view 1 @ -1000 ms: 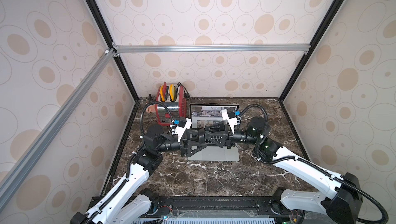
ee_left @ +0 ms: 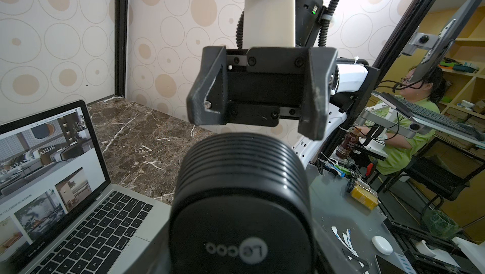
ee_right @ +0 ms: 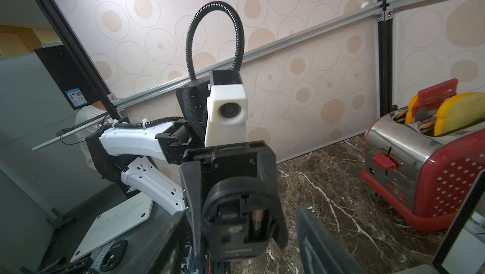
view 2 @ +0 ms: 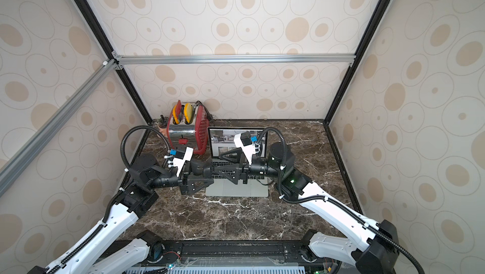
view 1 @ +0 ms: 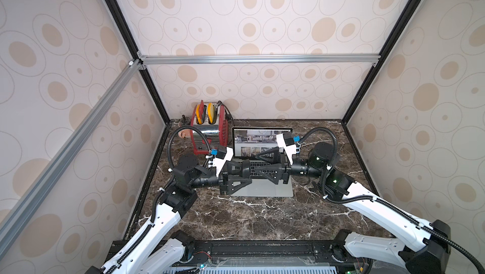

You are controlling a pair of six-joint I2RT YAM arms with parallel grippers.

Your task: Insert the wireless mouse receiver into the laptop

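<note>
The black mouse (ee_left: 242,208), marked Lecoo, is held up over the laptop (view 1: 267,188), with my left gripper shut on it. Facing the right wrist camera is the mouse's uncovered compartment, with what looks like a battery (ee_right: 258,220) inside; I cannot tell the receiver apart there. My right gripper stands open just beyond the mouse, its fingers (ee_left: 315,97) spread and nothing between them. In the right wrist view those fingers (ee_right: 323,246) are blurred at the bottom. The laptop is open and upright, its screen lit.
A red and silver toaster (ee_right: 404,168) with yellow and red slices stands at the back left, left of the laptop. Bare marble table (view 1: 242,218) lies in front of the laptop and to its right.
My right gripper has drawn back to the right, away from the mouse. The left gripper has shifted slightly left with the mouse still in it. The laptop has not moved.
</note>
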